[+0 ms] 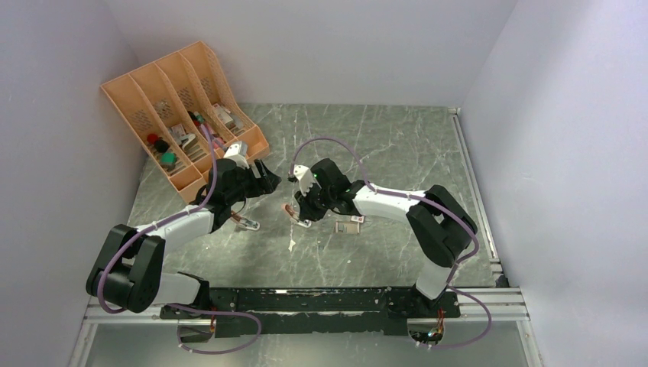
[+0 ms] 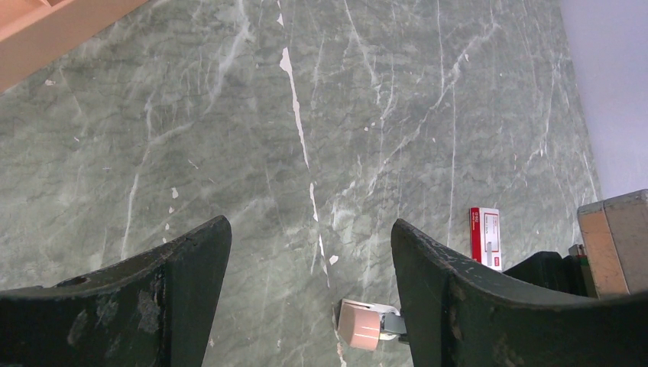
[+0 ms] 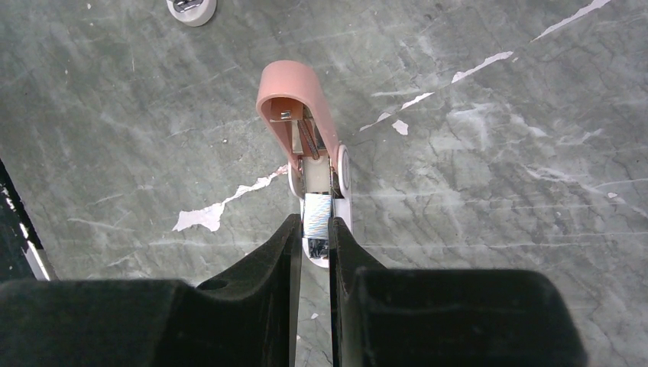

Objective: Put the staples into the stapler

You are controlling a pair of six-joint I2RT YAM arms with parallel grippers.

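Observation:
In the right wrist view an opened stapler (image 3: 302,84) lies on the table, its pink lid swung back and its metal channel bare. A short silvery strip of staples (image 3: 317,214) is at the front part of the channel. My right gripper is shut on this strip, one fingertip at each side; whether the strip is seated in the channel I cannot tell. To the left, my left gripper (image 1: 269,177) hangs open above bare table. Between its wide-apart fingers (image 2: 191,260) there is nothing. The stapler's pink end (image 2: 359,325) shows low in the left wrist view.
Another stapler (image 1: 246,222) lies below the left arm. Right of the stapler are a box of staples (image 1: 348,228) and a small red-and-white box (image 2: 485,237). An orange plastic organizer (image 1: 264,145) with several items fills the back left. The back right table is clear.

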